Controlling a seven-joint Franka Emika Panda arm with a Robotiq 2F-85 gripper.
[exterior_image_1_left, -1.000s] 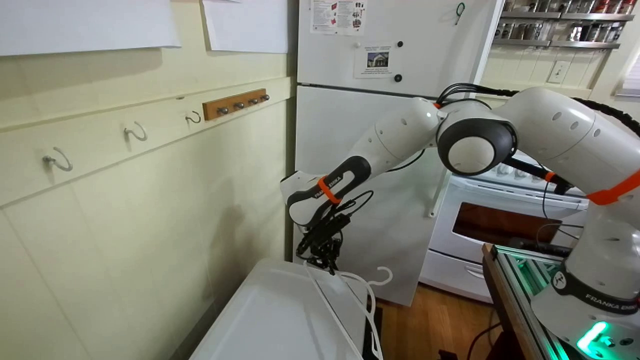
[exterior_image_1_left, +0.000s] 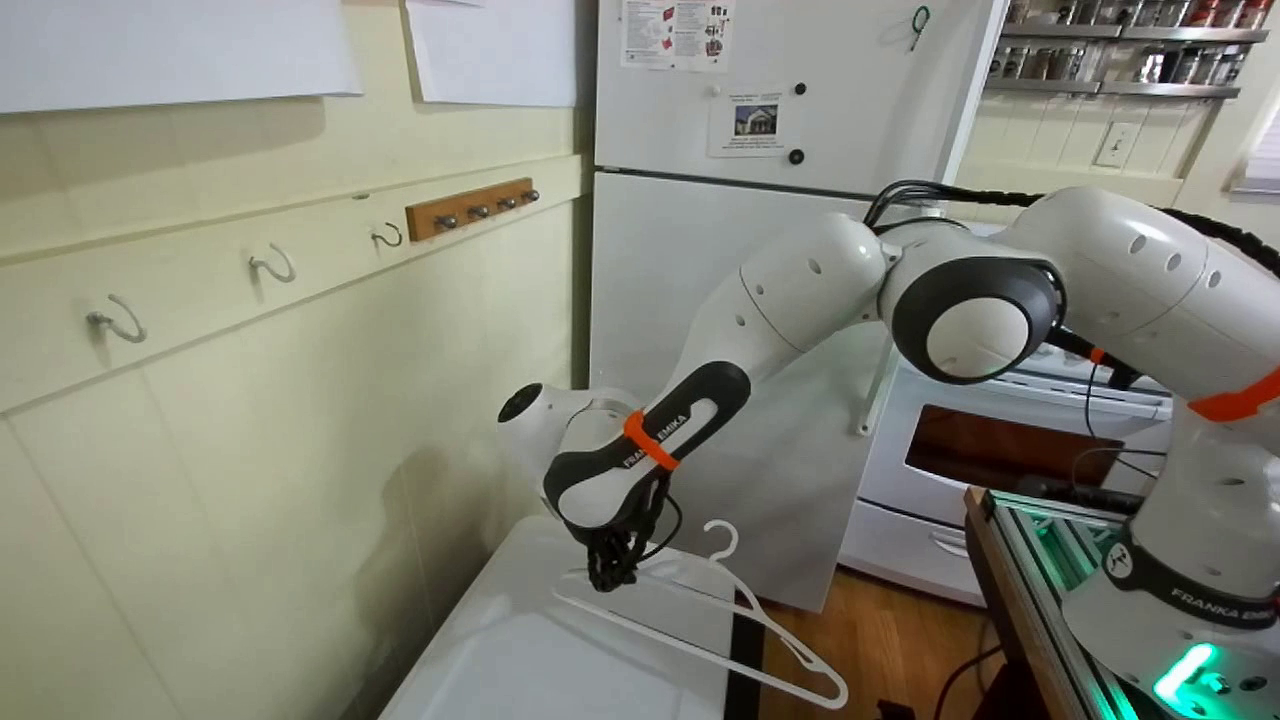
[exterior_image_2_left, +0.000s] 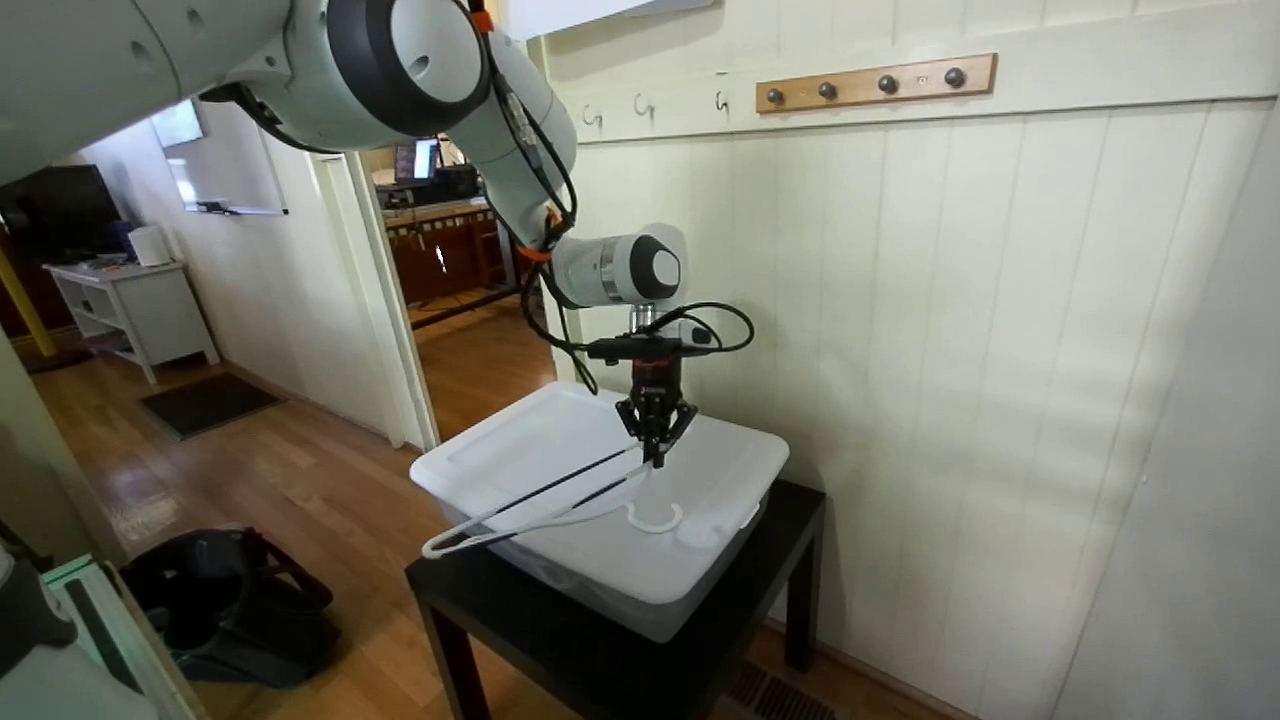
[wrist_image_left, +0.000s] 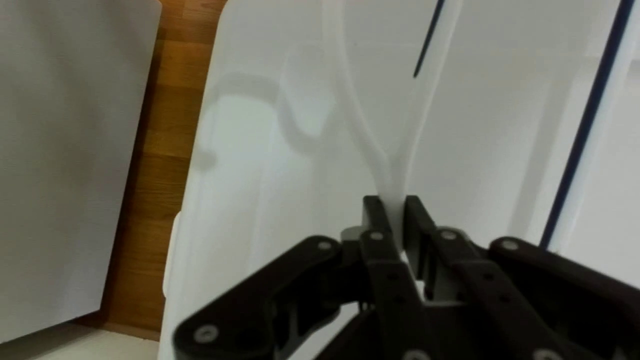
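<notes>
A white clothes hanger (exterior_image_1_left: 702, 652) is held at one shoulder end by my gripper, whose black fingers (wrist_image_left: 373, 211) are shut on the plastic. In exterior view 2 the hanger (exterior_image_2_left: 576, 514) stretches from the gripper (exterior_image_2_left: 655, 456) toward the left and front, over the white bin lid (exterior_image_2_left: 732, 462). Its curved hook (exterior_image_1_left: 723, 540) points toward the fridge. In the wrist view two arms of the hanger (wrist_image_left: 354, 111) meet between the fingers. Whether the hanger touches the lid I cannot tell.
The lidded bin stands on a black table (exterior_image_2_left: 786, 528) against the wall. Hooks (exterior_image_1_left: 274, 264) and a wooden peg rack (exterior_image_1_left: 474, 208) are fixed on that wall above. The fridge (exterior_image_1_left: 720, 300) stands close by the bin. A black bag (exterior_image_2_left: 228, 606) lies on the floor.
My gripper has moved left and lower, toward the wall in exterior view 1, carrying the hanger.
</notes>
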